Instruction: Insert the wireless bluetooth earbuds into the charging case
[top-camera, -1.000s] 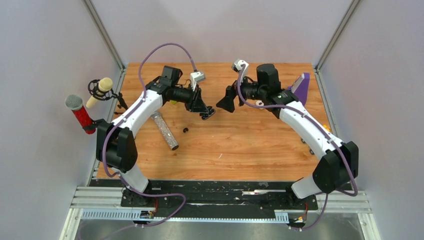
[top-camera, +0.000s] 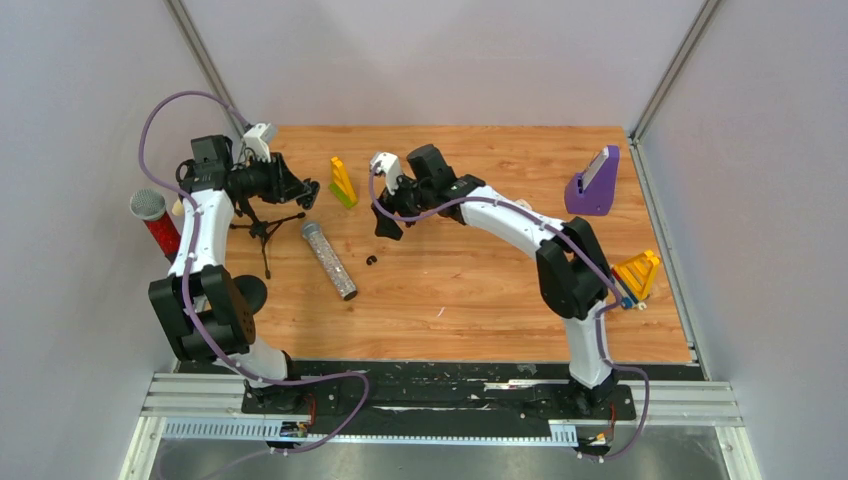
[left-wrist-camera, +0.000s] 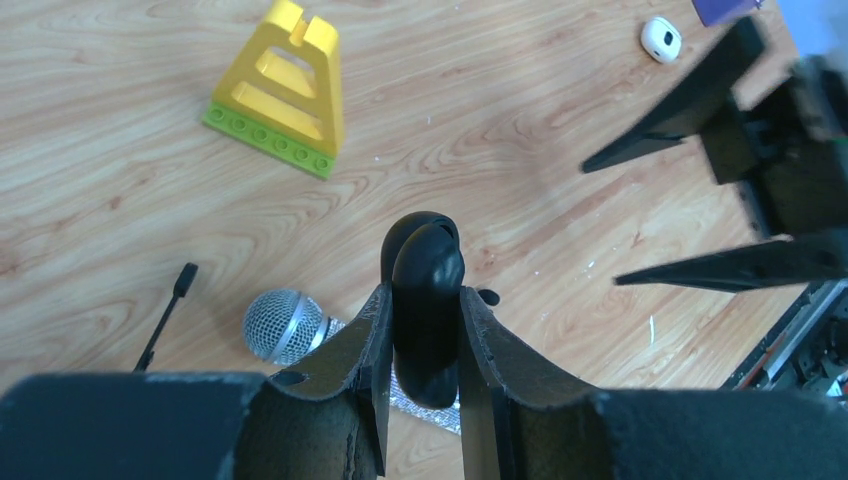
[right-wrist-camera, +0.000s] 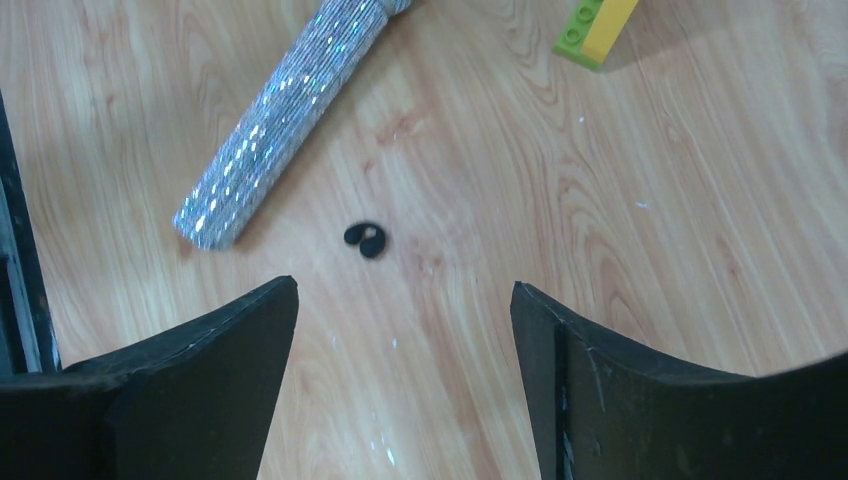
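My left gripper is shut on a glossy black object (left-wrist-camera: 427, 260), apparently the charging case, held at the table's left above the silver microphone. A small black C-shaped earbud lies on the bare wood right of the microphone, also visible in the top view (top-camera: 371, 260). My right gripper stands open above and near the earbud, nothing between its fingers; in the left wrist view its fingers (left-wrist-camera: 650, 135) are at the right.
Silver microphone (top-camera: 328, 259), yellow-green block stand (top-camera: 342, 182), black tripod (top-camera: 263, 228) and red microphone (top-camera: 165, 232) crowd the left. A purple stand (top-camera: 590, 185) is at the back right, another yellow stand (top-camera: 636, 275) at the right edge. The centre front is clear.
Both arms have moved left in the top view: the left one carries the black object away from the centre, the right one has come across toward the earbud.
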